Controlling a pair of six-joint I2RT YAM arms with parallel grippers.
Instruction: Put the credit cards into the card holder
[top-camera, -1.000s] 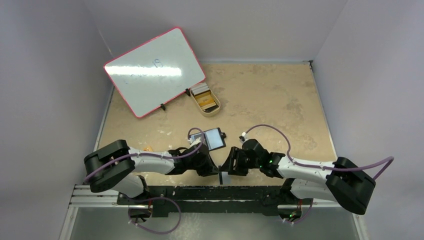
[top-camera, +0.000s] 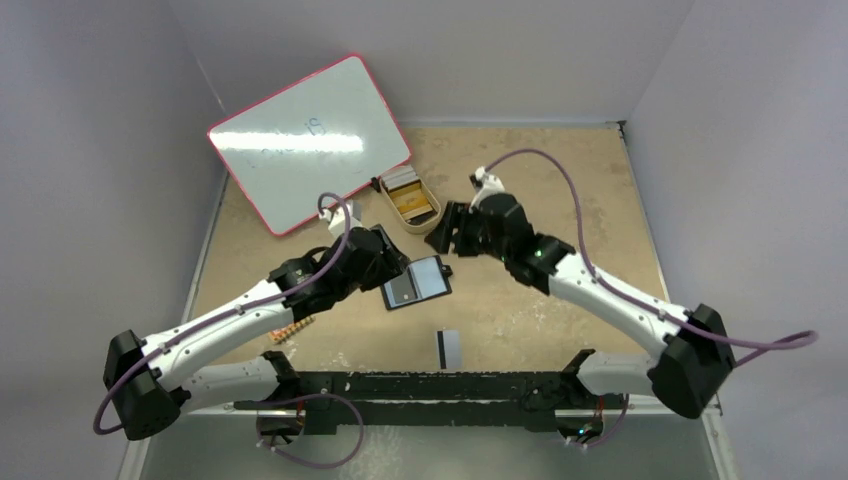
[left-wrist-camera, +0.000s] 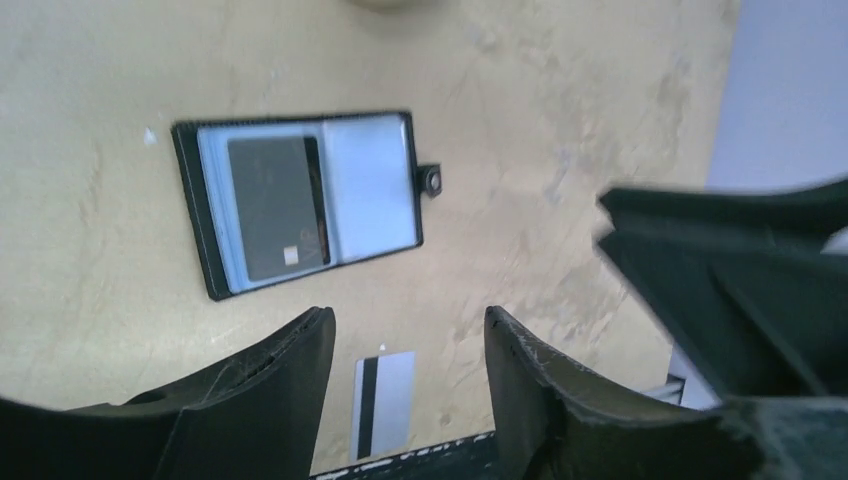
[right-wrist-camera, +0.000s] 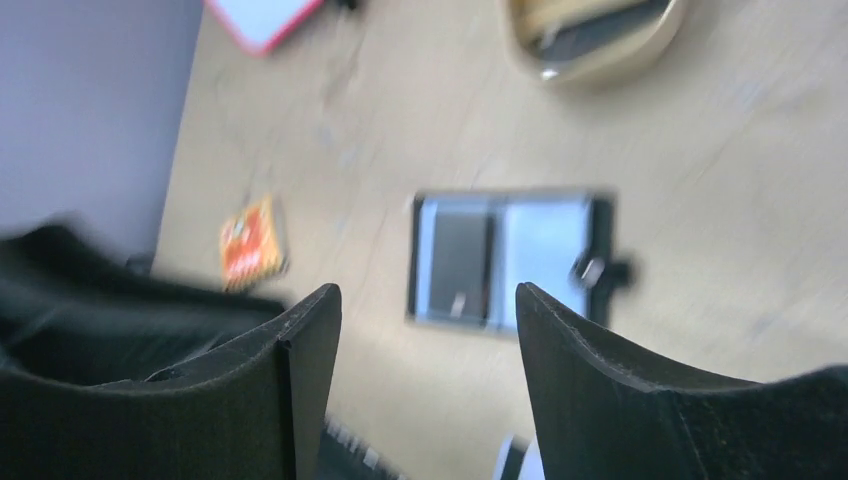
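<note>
A black card holder (top-camera: 418, 283) lies open mid-table, with grey and pale blue panels and a clasp on its right; it also shows in the left wrist view (left-wrist-camera: 365, 180) and right wrist view (right-wrist-camera: 545, 250). A loose card (top-camera: 450, 349), pale with a dark stripe, lies near the front edge, also seen by my left wrist camera (left-wrist-camera: 390, 400). My left gripper is above these, open, with nothing between its fingers. My right gripper is raised right of it, open and empty, its wrist view blurred.
A beige box (top-camera: 411, 210) with cards or packets stands behind the holder, beside a whiteboard (top-camera: 310, 150) at the back left. An orange item (top-camera: 290, 330) lies at the front left. The table's right half is clear.
Both arms have lifted away from the front card toward the back, the right one further up in the top view. The card holder and front card are uncovered now.
</note>
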